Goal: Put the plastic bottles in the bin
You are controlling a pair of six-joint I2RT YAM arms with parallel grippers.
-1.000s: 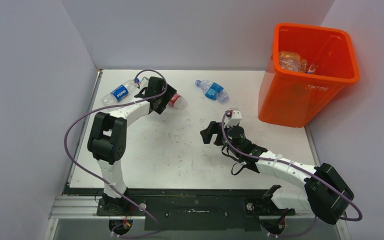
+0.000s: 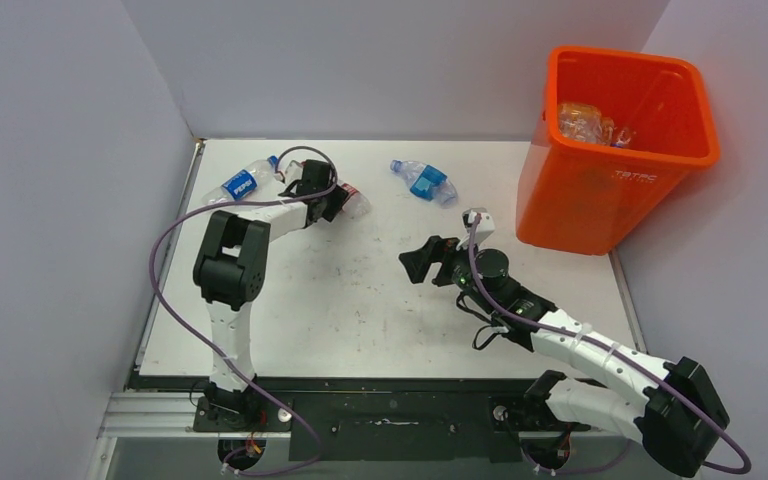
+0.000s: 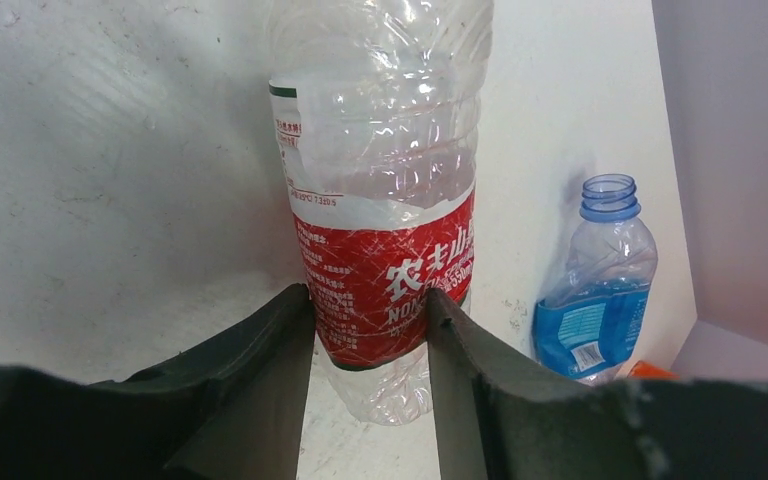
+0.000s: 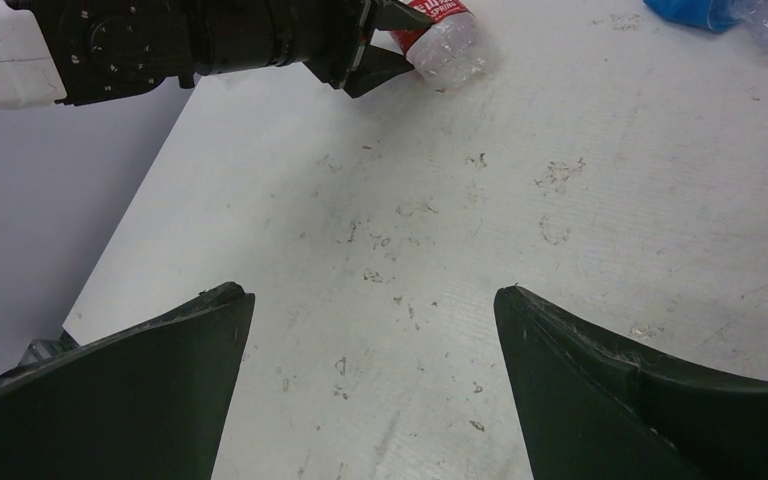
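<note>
My left gripper has its fingers at either side of the red-label bottle (image 3: 380, 260), touching the label; whether they are clamped is unclear. To its left in the top view lies a blue-label bottle (image 2: 240, 185). A crushed blue-label bottle (image 2: 425, 180) lies at the back middle, also in the left wrist view (image 3: 590, 310). My right gripper hangs open and empty over the table, right of centre. The orange bin (image 2: 610, 200) stands at the back right, with clear plastic items inside.
The white table (image 2: 340, 320) is clear across its front middle, with scuff marks. Grey walls surround it at the back and sides. Purple cables run along both arms.
The left arm has shifted right and its gripper has turned slightly around the red-label bottle. The right arm has moved a little to the right.
</note>
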